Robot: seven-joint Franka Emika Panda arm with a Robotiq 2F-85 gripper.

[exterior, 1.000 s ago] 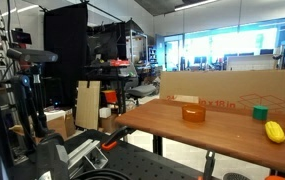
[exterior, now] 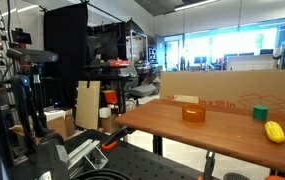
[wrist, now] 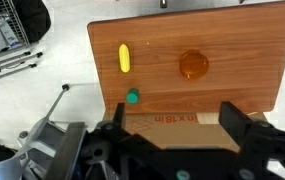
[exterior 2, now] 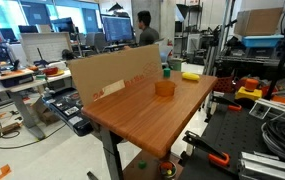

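Note:
On the brown wooden table [wrist: 187,45], seen from above in the wrist view, lie an orange bowl [wrist: 193,65] on the right, a slim yellow object [wrist: 124,58] on the left and a small green item [wrist: 133,96] below it. The bowl [exterior: 193,113] looks empty in the wrist view. In exterior view 1 the yellow object [exterior: 274,131] is near the table's right side, with the green item [exterior: 260,112] behind it. My gripper is open high over the table, its dark fingers spread wide. Nothing is between them, and none of the objects touches it.
A tall cardboard panel [exterior: 222,86] stands along one long edge of the table. Bare tabletop [exterior 2: 147,116] stretches in front of the bowl. Cables and dark equipment [exterior 2: 262,135] lie beside the table, and a person [exterior 2: 145,30] is in the background.

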